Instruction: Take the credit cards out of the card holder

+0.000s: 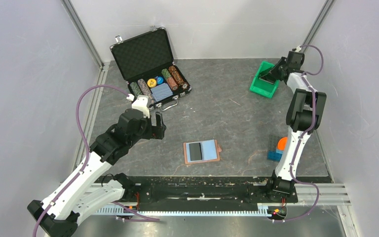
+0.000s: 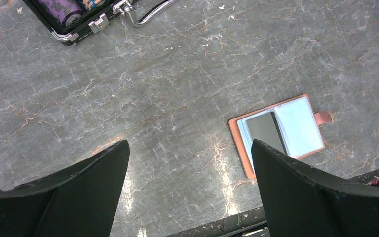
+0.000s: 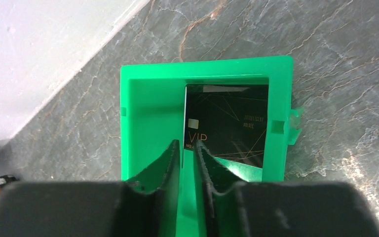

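A black card [image 3: 227,123] marked VIP lies in the green box [image 3: 281,94] at the back right. The thin pale edge of a second card, upright beside it, runs down toward the gap between the fingertips of my right gripper. Those fingers are slightly apart over the box, and the frames do not show contact with the card. From above, the right gripper hides part of the card in the green box [image 1: 260,89]. My left gripper is open and empty above bare tabletop. To its right lies a flat brown-edged holder [image 2: 239,143] bearing a pale blue sheet and a dark grey rectangle [image 2: 265,131].
An open black case [image 1: 143,54] with poker chips stands at the back left. A blue container [image 1: 274,156] with an orange round piece [image 1: 282,143] sits at the front right. The table's middle is clear.
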